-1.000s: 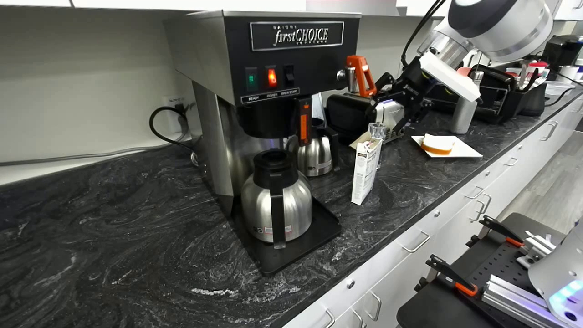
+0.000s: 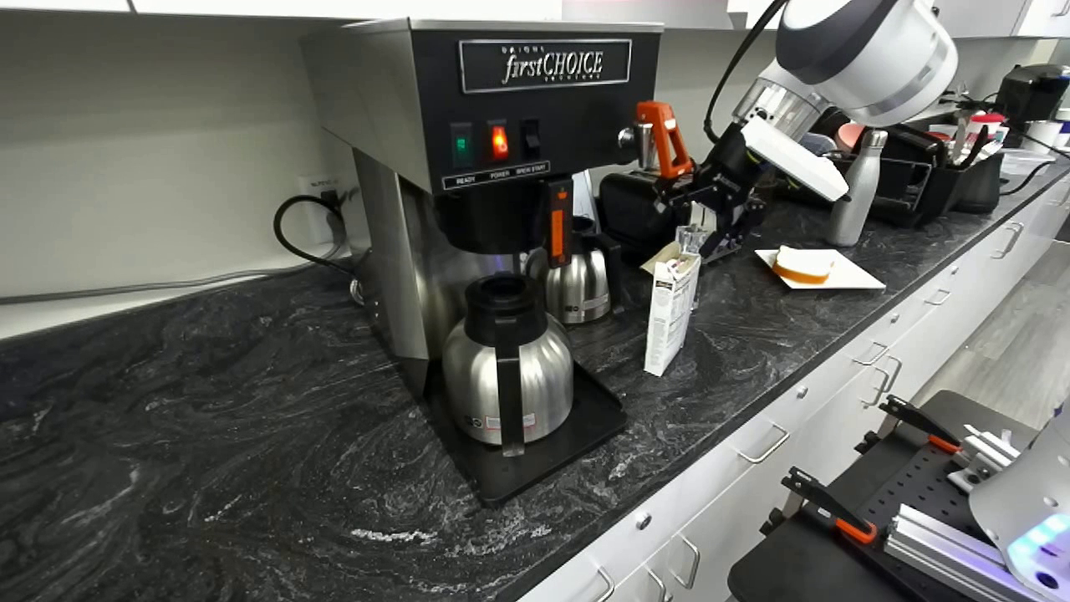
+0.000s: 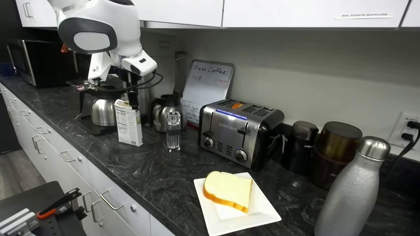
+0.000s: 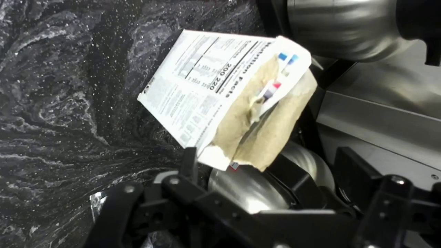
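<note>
A white carton [image 4: 215, 78] with a torn brown open top stands upright on the dark counter. In the wrist view its printed nutrition panel faces up-left, and the torn flaps are nearest the fingers. My gripper is open, its two black fingers wide apart with no object held. From exterior view 1, the gripper [image 2: 690, 219] hovers just above and behind the carton [image 2: 670, 316], pointing down at a slant. Exterior view 2 shows the carton [image 3: 129, 125] partly behind a black finger at its top; contact cannot be told.
A clear plastic container [image 3: 173, 131] stands beside the carton, close to a steel toaster [image 3: 236, 129]. Steel carafes [image 2: 508, 386] sit at the coffee maker [image 2: 532, 110]. Bread [image 3: 228, 190] lies on a white plate [image 3: 258, 220]. Free counter lies in front of the carton.
The arm and gripper have moved left in exterior view 1, closer to the carton's top. The carton and the other objects have stayed put.
</note>
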